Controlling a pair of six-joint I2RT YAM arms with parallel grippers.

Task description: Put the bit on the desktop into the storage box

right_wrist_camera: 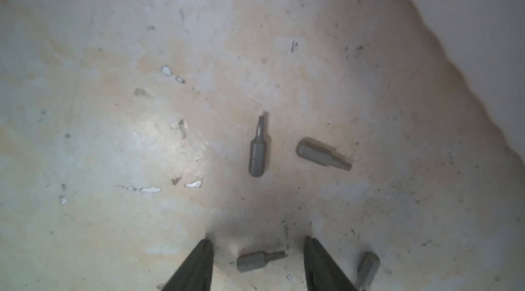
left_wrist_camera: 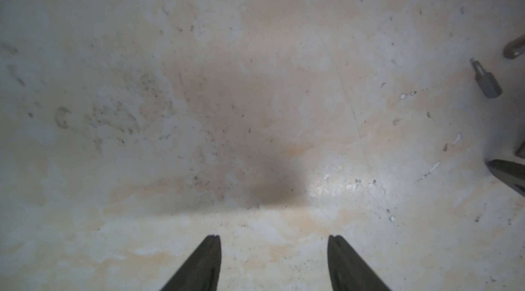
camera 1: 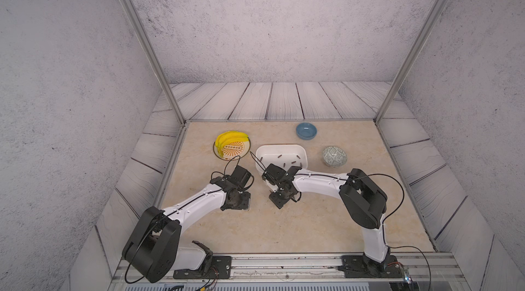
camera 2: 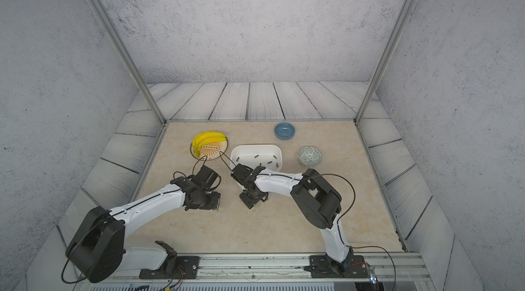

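Note:
In the right wrist view a small grey bit (right_wrist_camera: 252,261) lies on the desktop between the spread fingers of my right gripper. Two more bits, one upright in the picture (right_wrist_camera: 257,151) and one slanted (right_wrist_camera: 322,154), lie beyond it, and a further bit (right_wrist_camera: 367,270) is beside the right finger. My left gripper is open above bare desktop. Far to its right lies a bit (left_wrist_camera: 486,80). Behind the right arm stands the white storage box (camera 1: 262,149), with several bits inside; its near side is partly hidden by that arm.
A plate with bananas (camera 1: 229,141) stands left of the box. A blue bowl (camera 1: 306,131) and a patterned bowl (camera 1: 334,156) are behind and to its right. The front of the desktop (camera 1: 262,233) is clear. Both grippers are close to each other.

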